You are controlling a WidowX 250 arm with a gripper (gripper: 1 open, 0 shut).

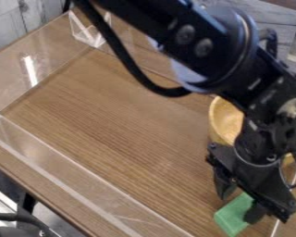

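Note:
My gripper [247, 191] is low at the bottom right, over a green block [237, 215] lying on the wooden table. The fingertips are at the block's upper part and partly cover it; whether they grip it or how far they are open is unclear. A yellow bowl [222, 118] sits behind the arm, mostly hidden.
The wooden table [101, 120] is bare across its middle and left. A clear plastic piece [89, 28] stands at the back left. Clear edging runs along the table's left and front sides.

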